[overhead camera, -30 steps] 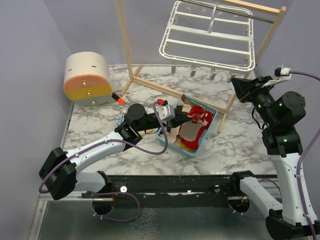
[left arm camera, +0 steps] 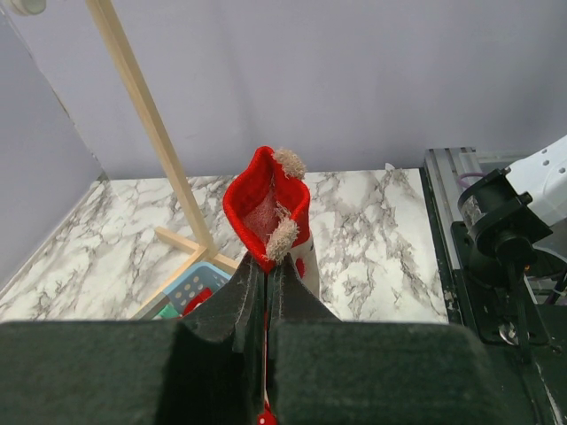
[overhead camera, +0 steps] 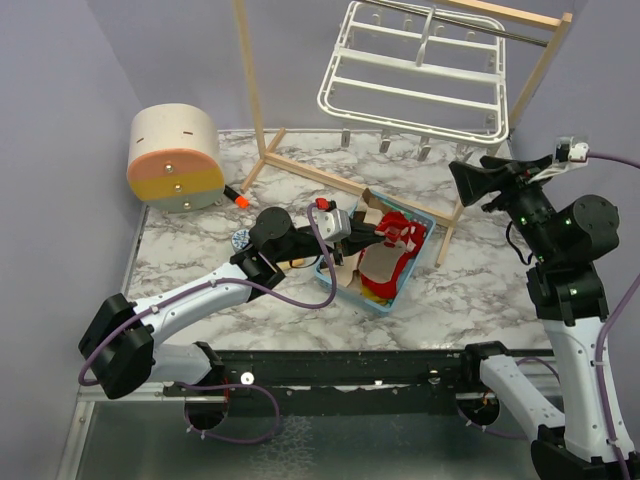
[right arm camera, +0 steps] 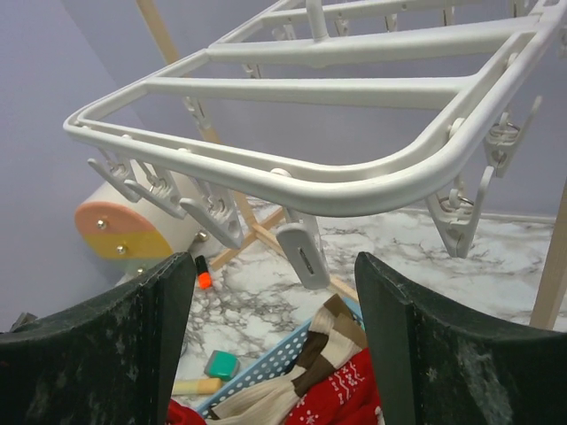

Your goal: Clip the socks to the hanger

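Note:
The cuff of a red and white sock (left arm camera: 266, 204) rises from my left gripper, which is shut on it. From above, this gripper (overhead camera: 376, 236) is over the basket, with the red sock (overhead camera: 402, 234) at its tips. Above hangs the white hanger (overhead camera: 412, 65), carrying several clips along its edges. My right gripper (overhead camera: 458, 188) stands open below the hanger's near right corner. In the right wrist view, a white corner clip (right arm camera: 303, 255) shows between the spread fingers, apparently touching neither; its depth is hard to judge.
A blue basket (overhead camera: 388, 308) on the marble table holds several more socks (right arm camera: 341, 390). Wooden stand posts (overhead camera: 250, 75) rise beside the hanger. A round-sided drawer box (overhead camera: 175, 150) and a black and orange marker (overhead camera: 237, 198) lie at the left. Table space is clear at the front.
My right gripper has opened and shifted slightly down and right, off the hanger's corner clip. The left arm and its sock look unchanged.

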